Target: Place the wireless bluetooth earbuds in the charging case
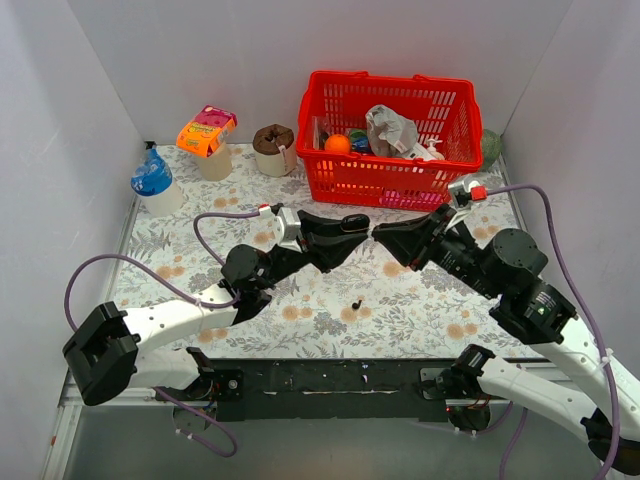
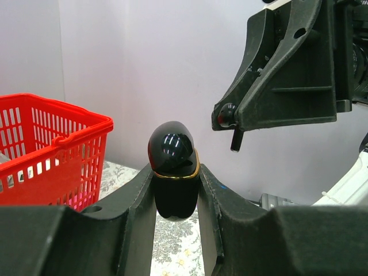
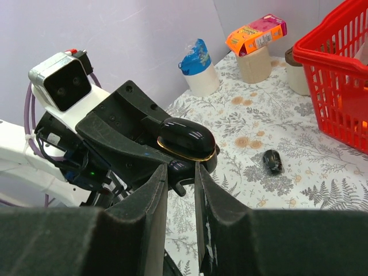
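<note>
The glossy black charging case (image 2: 171, 149), with its gold seam line, is gripped in my left gripper above the table. How far its lid is open, I cannot tell. Opposite it, my right gripper (image 1: 376, 235) is shut on a small dark earbud (image 2: 227, 115), whose short stem points down in the left wrist view. In the right wrist view this earbud (image 3: 181, 171) shows at the fingertips, in front of the case (image 3: 187, 138). A narrow gap separates the two grippers from above. Another small black piece, perhaps an earbud (image 1: 356, 305), lies on the table.
At the back stands a red basket (image 1: 390, 185) of assorted items. Several pots, one topped by an orange box (image 1: 207, 131), line the back left. In the right wrist view a dark capsule-shaped object (image 3: 272, 162) rests on the tabletop. The front tabletop is mostly clear.
</note>
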